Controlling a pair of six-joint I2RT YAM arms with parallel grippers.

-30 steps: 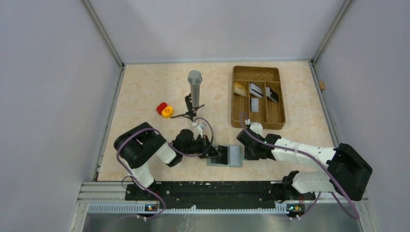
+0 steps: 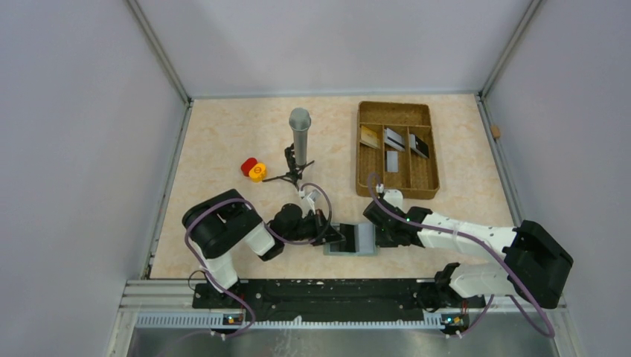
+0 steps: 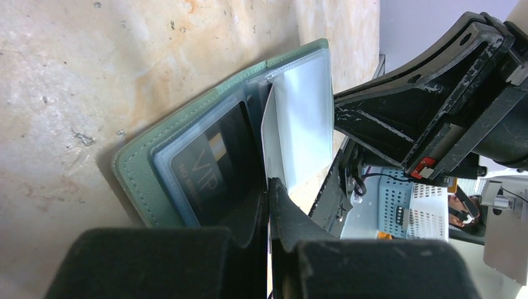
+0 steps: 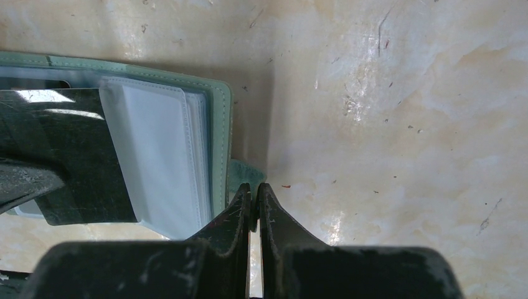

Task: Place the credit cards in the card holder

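The green card holder point(image 4: 220, 143) lies open flat on the table, its clear sleeves point(image 4: 152, 137) on the right side. A black VIP card point(image 3: 208, 168) sits inside its left pocket. My left gripper point(image 2: 338, 236) is shut on the edge of another black card, seen nearly edge-on in the left wrist view. The right edge of that card meets the clear sleeve; how far it is inside cannot be told. Beside the holder's right edge my right gripper is shut at a small green tab point(image 4: 243, 173); whether it pinches the tab is unclear.
A brown compartment tray point(image 2: 394, 108) with several cards stands at the back right. Further left are a silver lamp-like stand point(image 2: 300, 130) and red and yellow round items point(image 2: 257, 172). Bare table lies beyond the holder.
My left gripper has shifted slightly right with the card in it, and the holder has slid a little right towards my right gripper, which has stayed almost still.
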